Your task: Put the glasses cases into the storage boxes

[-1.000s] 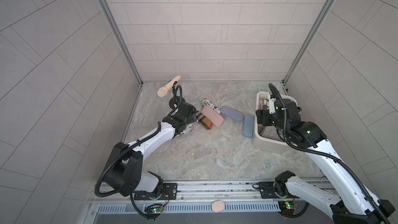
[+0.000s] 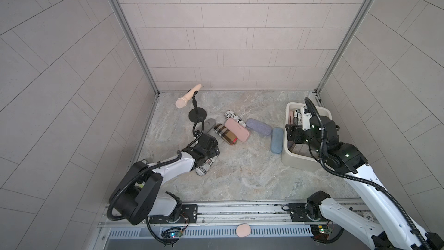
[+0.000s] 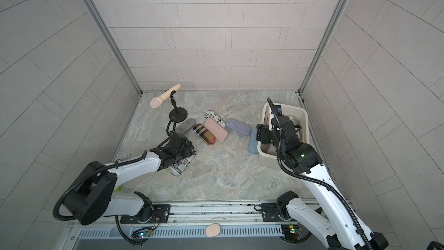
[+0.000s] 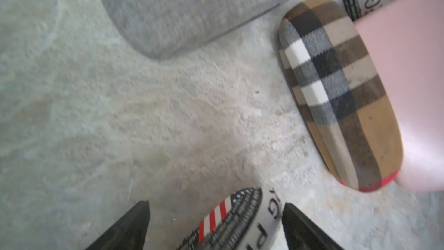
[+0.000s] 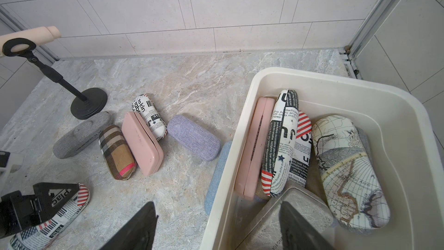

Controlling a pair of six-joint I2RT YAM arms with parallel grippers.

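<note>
A newsprint-patterned case [image 2: 202, 169] lies on the table below my left gripper [image 2: 214, 151]. In the left wrist view the fingers [image 4: 134, 224] are apart, with this case's striped end between them; contact cannot be told. Beyond lie a grey case [image 4: 194, 9], a plaid case [image 4: 340, 97], a pink case [image 5: 142, 143], a second newsprint case [image 5: 150, 115], a purple case [image 5: 194, 137] and a blue case [image 2: 276, 139]. My right gripper is over the left wall of the white box [image 5: 263, 77], its fingers apart and nothing seen between them.
Inside the box are a pink case [image 5: 254, 148], newsprint cases [image 5: 279, 143], a map-print case [image 5: 351, 171] and a grey-beige case [image 5: 286, 224]. A black stand [image 5: 89, 102] with a beige cylinder stands at the back left. The front middle of the table is clear.
My left gripper has come toward the front of the table, and the newsprint case beneath it also shows nearer the front. The right arm shifted slightly.
</note>
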